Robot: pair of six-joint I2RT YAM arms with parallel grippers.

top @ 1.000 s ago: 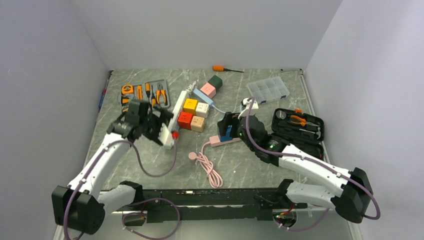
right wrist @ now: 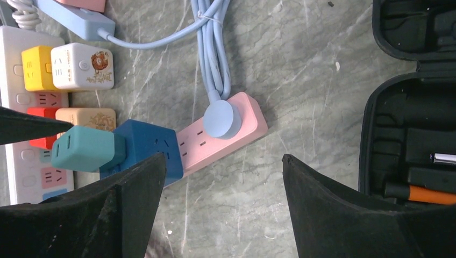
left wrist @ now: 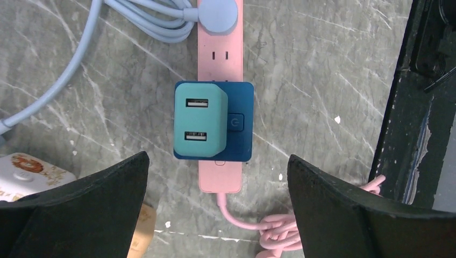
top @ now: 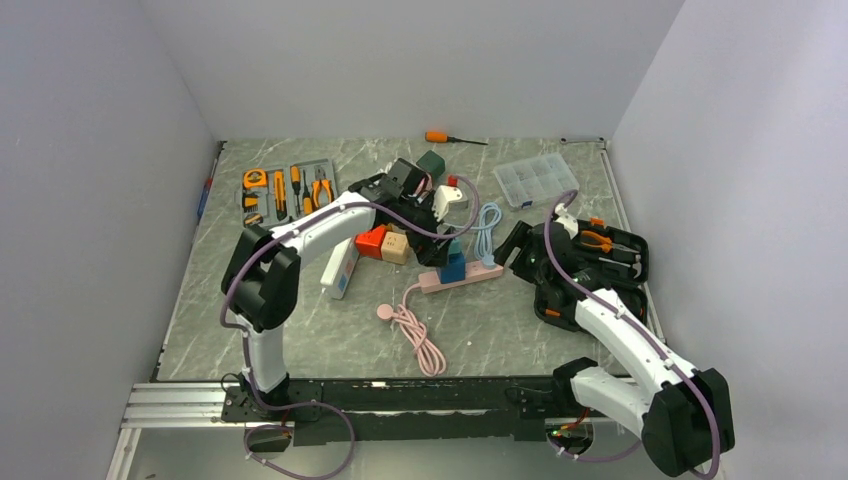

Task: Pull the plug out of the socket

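A teal USB plug [left wrist: 200, 119] sits on a navy cube adapter [left wrist: 239, 140], which is on a pink power strip [left wrist: 220, 176]. My left gripper is open above them, with plug and cube framed between its fingers. A light-blue round plug [right wrist: 220, 119] is in the strip's end. My right gripper stands open to the right of the cube, near that end of the strip, with nothing between its fingers.
Coloured cubes [right wrist: 40, 67] and a white strip [top: 338, 270] lie at left. A black toolbox [top: 620, 260] is at right, a clear organizer [top: 535, 180] behind. Coiled pink cable [top: 420, 340] lies in front.
My left gripper has moved from the left to above the pink strip and plug. My right gripper has drawn back rightward from over the cube.
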